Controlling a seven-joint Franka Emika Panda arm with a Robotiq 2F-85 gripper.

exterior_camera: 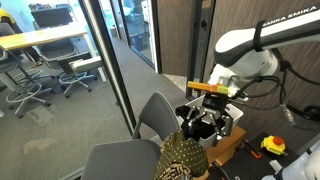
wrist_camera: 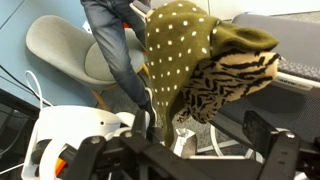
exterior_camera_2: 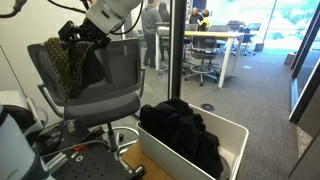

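A green cloth with pale dots and a leopard-patterned part [wrist_camera: 190, 50] hangs bunched in the wrist view, beyond my fingertips. My gripper is open, with its two dark fingers far apart on either side of the cloth's lower end. In exterior view 1 the cloth [exterior_camera: 182, 157] lies just below my gripper [exterior_camera: 203, 122], by the grey chair. From the other side, exterior view 2 has the cloth [exterior_camera_2: 65, 68] hanging beneath the hand, in front of the chair back; what bears its weight is hard to tell there.
A white bin [exterior_camera_2: 232, 150] holding black cloth [exterior_camera_2: 182, 133] stands on the wooden surface beside the arm. Close by is the grey chair [exterior_camera: 122, 158]. A red emergency button [exterior_camera: 273, 144] sits at the right. Someone in jeans [wrist_camera: 115, 40] stands beyond the cloth.
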